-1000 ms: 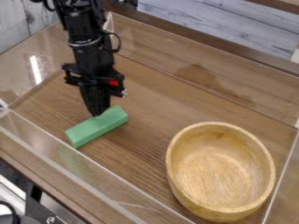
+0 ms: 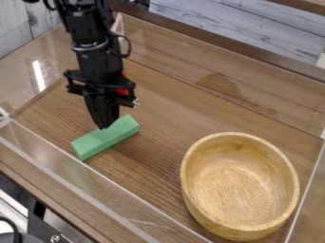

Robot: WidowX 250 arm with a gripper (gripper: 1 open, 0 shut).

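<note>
My black gripper (image 2: pixel 102 118) hangs over the left part of the wooden tabletop, its tip low at the upper end of a green rectangular block (image 2: pixel 106 136). Its fingers look shut, with nothing visible between them; whether the tip touches the block I cannot tell. The block lies at a slant on the table. A small red object (image 2: pixel 122 89) is mostly hidden behind the arm.
A round light wooden bowl (image 2: pixel 238 216) sits at the front right. The wooden table (image 2: pixel 216 95) is clear across its middle and back. A clear plastic wall runs along the front left edge.
The arm has shifted very slightly, a little to the left at its upper part. The block and bowl look unmoved.
</note>
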